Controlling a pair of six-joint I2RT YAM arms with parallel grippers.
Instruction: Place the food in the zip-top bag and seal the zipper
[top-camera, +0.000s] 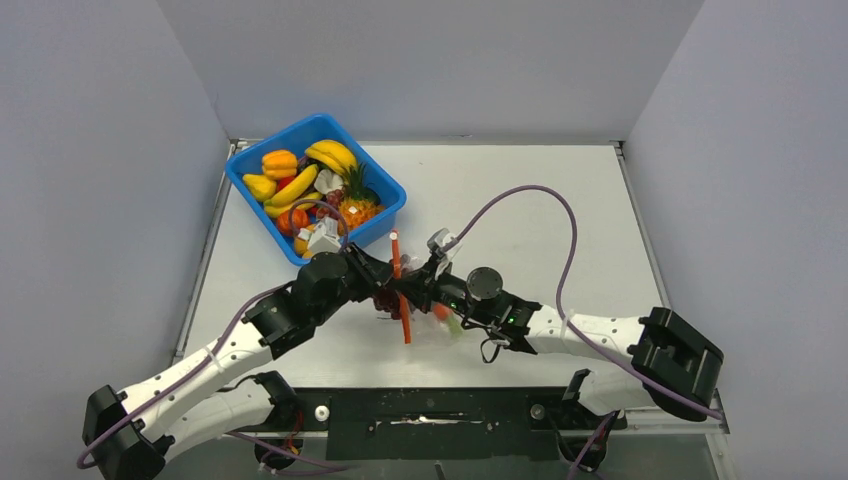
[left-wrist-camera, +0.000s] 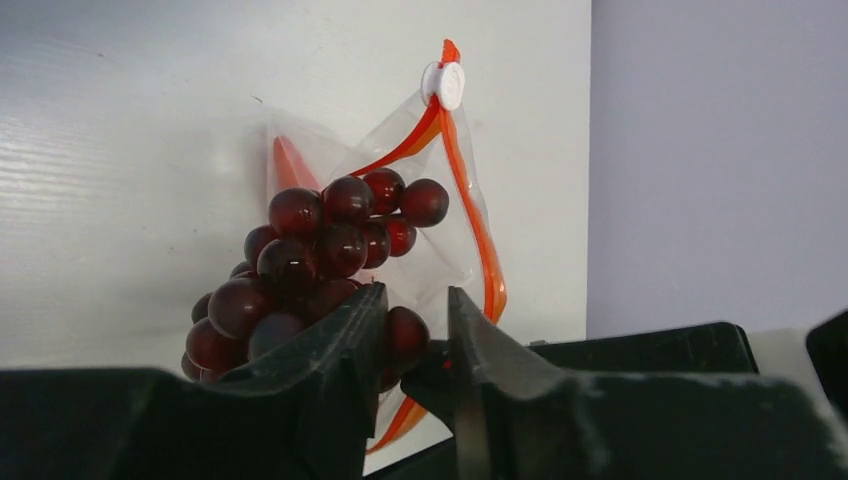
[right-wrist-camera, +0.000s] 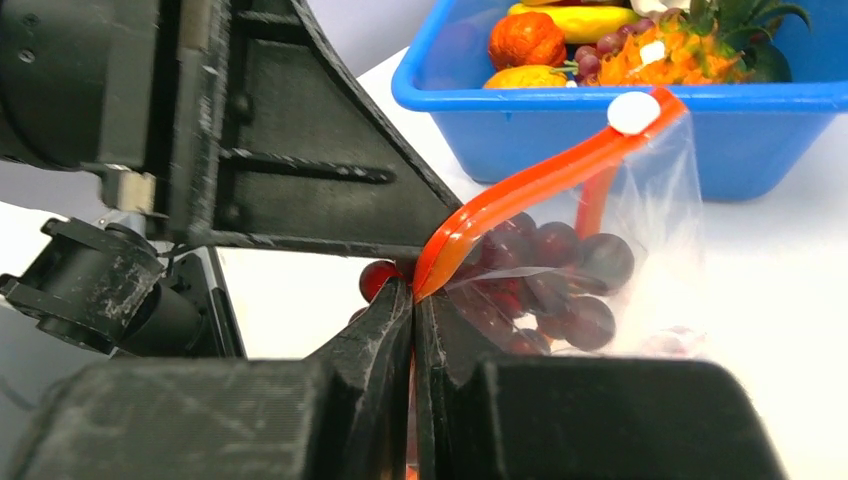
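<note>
The clear zip bag (right-wrist-camera: 655, 250) has an orange zipper rim (top-camera: 396, 262) with a white slider (left-wrist-camera: 443, 86) at one end. Dark red grapes (left-wrist-camera: 290, 265) lie at its mouth, some behind the clear film and some outside the rim. My right gripper is shut on the orange rim, which runs down into its fingertips. Fingers apart, my left gripper is close against the rim, beside the right gripper; a grape shows in the gap, but whether it touches the fingers I cannot tell. Inside the bag, an orange-red piece (left-wrist-camera: 290, 163) shows through.
A blue basket (top-camera: 395, 199) full of toy fruit and vegetables stands at the back left, just behind the bag. Both arms meet closely over the bag. The right half of the white table (top-camera: 560, 230) is clear.
</note>
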